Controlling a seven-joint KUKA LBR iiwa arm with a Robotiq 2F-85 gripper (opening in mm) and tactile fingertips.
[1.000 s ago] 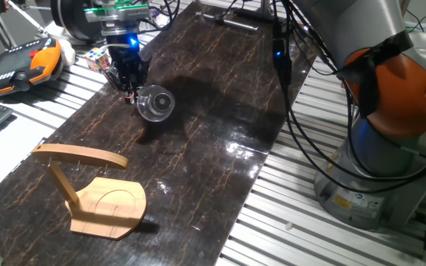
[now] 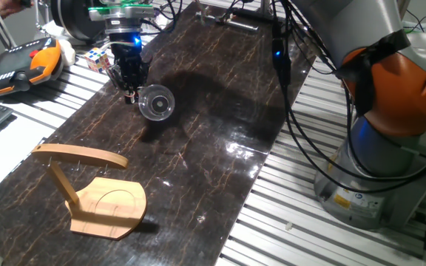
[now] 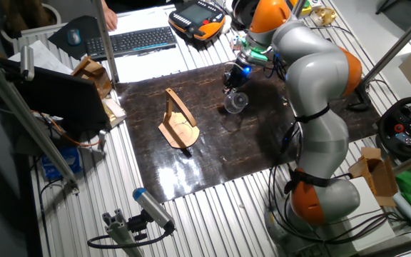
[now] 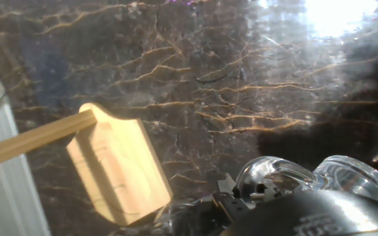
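A clear glass cup (image 2: 157,103) hangs in the air above the dark table, its round opening turned toward the camera in exterior view 1. My gripper (image 2: 132,97) is shut on it at the side. In the wrist view the cup (image 4: 354,176) shows a looped glass handle close to the fingers, though the dark housing hides much of the hold. The wooden stand (image 2: 108,210) has a flat base with a round groove, a slanted post and a curved top bar with small hooks. It stands well apart from the cup, toward the near left in exterior view 1.
The dark marbled table (image 2: 220,159) is bare between the cup and the stand. Beyond its left edge lie an orange-black teach pendant (image 2: 22,68), a puzzle cube (image 2: 96,58) and a keyboard (image 3: 130,43). A metal bar fixture (image 2: 230,21) lies at the far end.
My gripper and the cup have drifted very slightly to the right in exterior view 1. The stand has stayed in place.
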